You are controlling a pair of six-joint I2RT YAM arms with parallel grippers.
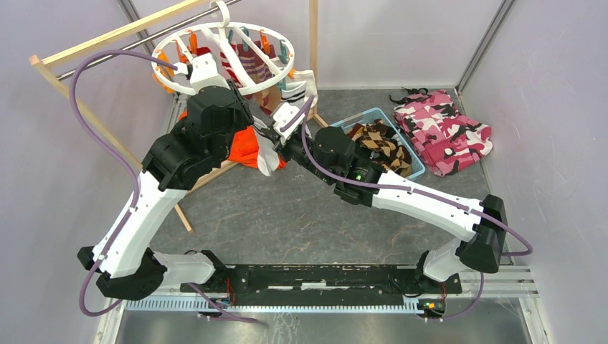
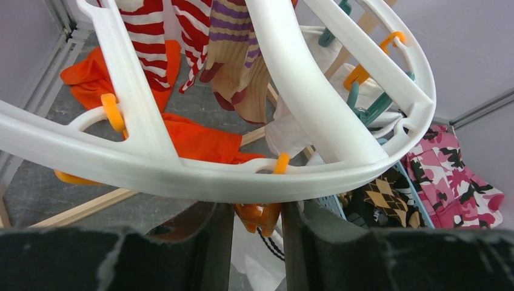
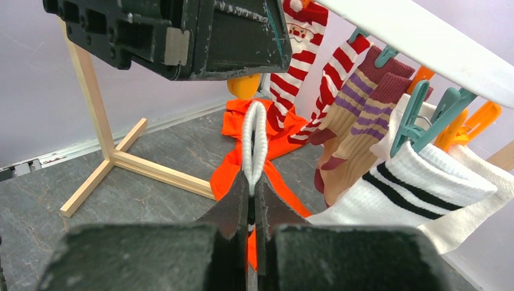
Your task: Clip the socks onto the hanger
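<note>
In the left wrist view, my left gripper is shut on an orange clip [image 2: 257, 215] hanging from the near rim of the white round hanger [image 2: 200, 182]. My right gripper is shut on the cuff of a white sock [image 3: 254, 142], whose edge loops up above its fingertips. The rest of that sock [image 1: 267, 154] dangles below, seen from the top. In the right wrist view the cuff stands just under the orange clip's tip [image 3: 244, 86], apart from it. Clipped at the right are white socks with black stripes [image 3: 418, 188].
Red-striped socks [image 3: 297, 66] and tan-and-purple socks [image 3: 363, 103] hang behind. Orange cloth [image 2: 194, 136] lies low beyond the hanger. A blue basket [image 1: 373, 113] with dark socks and a pink camouflage bag [image 1: 441, 132] are at the right.
</note>
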